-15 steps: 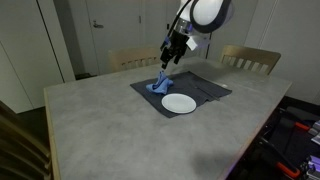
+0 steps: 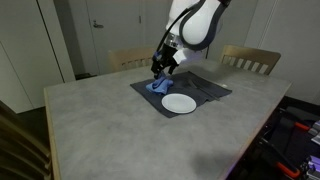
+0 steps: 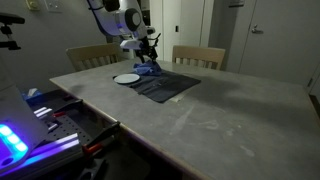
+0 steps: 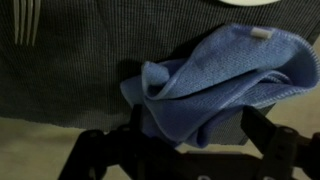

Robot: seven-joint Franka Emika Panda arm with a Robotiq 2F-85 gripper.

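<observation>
A crumpled blue cloth [image 4: 215,90] lies on the dark ribbed placemat [image 4: 80,75]. In the wrist view my gripper stands open over the cloth, its dark fingers spread on either side of the cloth's near part. Whether they touch it cannot be told. From the first exterior view, the same cloth [image 2: 160,86] sits near the mat's far left corner, partly beneath the arm's end. The second exterior view shows the cloth [image 3: 147,69] bunched behind the plate.
A white plate [image 2: 179,103] rests at the placemat's near edge, close to the cloth. A fork [image 4: 27,20] lies on the mat. Chairs [image 2: 250,60] stand behind the table. Much of the tabletop [image 2: 90,125] on the left is bare.
A second ago the cloth rose in a peak toward the gripper; now it is lower and more bunched. The arm has shifted slightly left in the first exterior view. The plate stays put.
</observation>
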